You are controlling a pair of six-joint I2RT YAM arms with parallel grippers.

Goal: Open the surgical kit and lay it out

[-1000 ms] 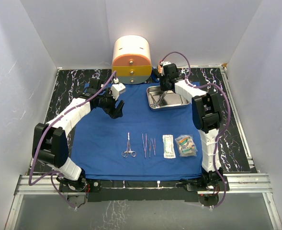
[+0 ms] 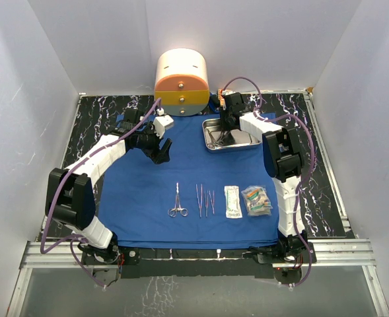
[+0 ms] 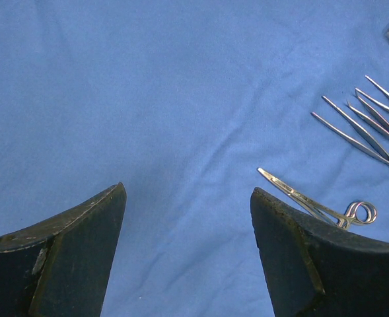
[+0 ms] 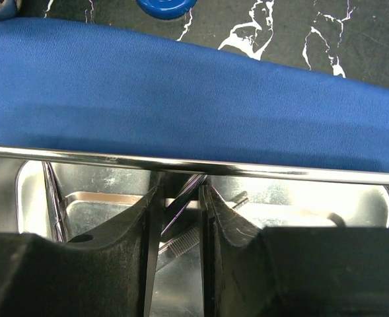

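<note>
The metal tray (image 2: pixel 247 147) stands at the back right of the blue cloth with several instruments lying inside. Over its left half is my right gripper, open by a narrow gap. A slim shiny instrument (image 4: pixel 181 206) shows slantwise between and below its fingers; contact cannot be told. A toothed tool (image 4: pixel 183 242) lies under it. My left gripper hangs open and empty above bare cloth at the left. On the front of the cloth lie ring-handled forceps (image 2: pixel 177 210), several tweezers (image 2: pixel 206 201), a white packet (image 2: pixel 232 202) and a clear bag (image 2: pixel 257 201).
A rounded orange, yellow and grey drawer box (image 2: pixel 181 79) stands at the back, left of the tray. The middle and left of the blue cloth (image 2: pixel 138 191) are free.
My right gripper has shifted slightly toward the front and left over the tray. The left arm and the items laid on the cloth have stayed put.
</note>
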